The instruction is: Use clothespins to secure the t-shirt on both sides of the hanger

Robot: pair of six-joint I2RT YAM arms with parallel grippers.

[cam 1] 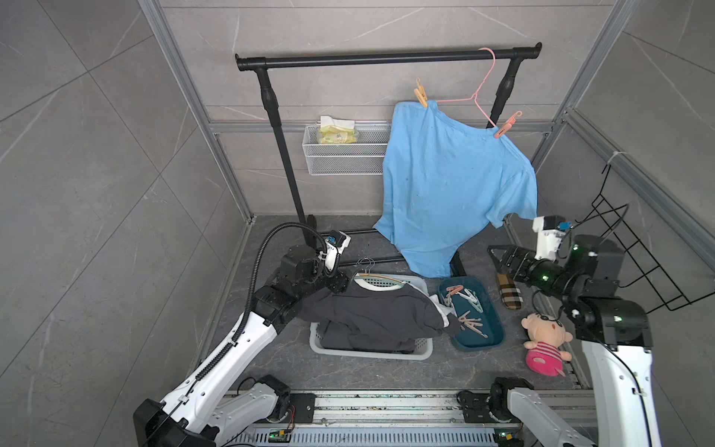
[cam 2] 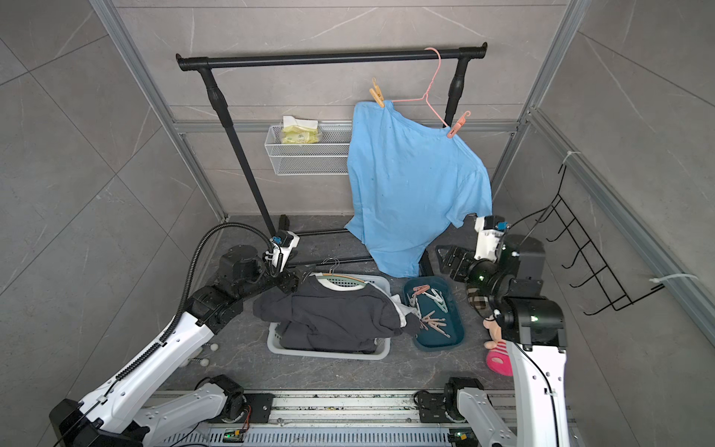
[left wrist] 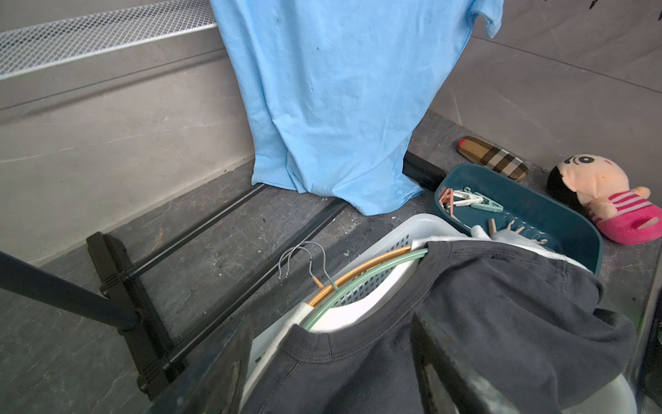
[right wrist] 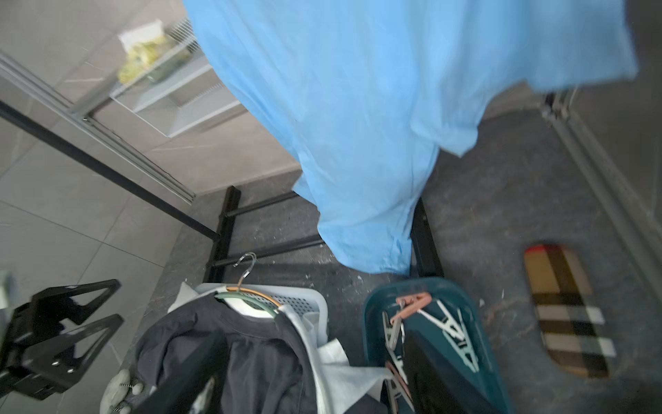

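A blue t-shirt point(cam 1: 454, 186) hangs from a pink hanger point(cam 1: 475, 97) on the black rail, with a yellow clothespin point(cam 1: 420, 94) at its left shoulder and a pink clothespin point(cam 1: 505, 126) at the right. My left gripper point(cam 1: 335, 279) hovers over dark clothes in the white basket, open with nothing held; its fingers appear in the left wrist view. My right gripper point(cam 1: 514, 264) stands open above the right side, by the teal tray point(cam 2: 439, 339) of spare clothespins, holding nothing.
The white basket point(cam 1: 372, 354) holds dark clothes and wire hangers. A plaid item point(cam 1: 508, 290) and plush doll point(cam 1: 545, 350) lie at right. A mesh shelf point(cam 1: 342, 160) is on the back wall; a black hook rack point(cam 2: 596, 260) hangs on the right wall.
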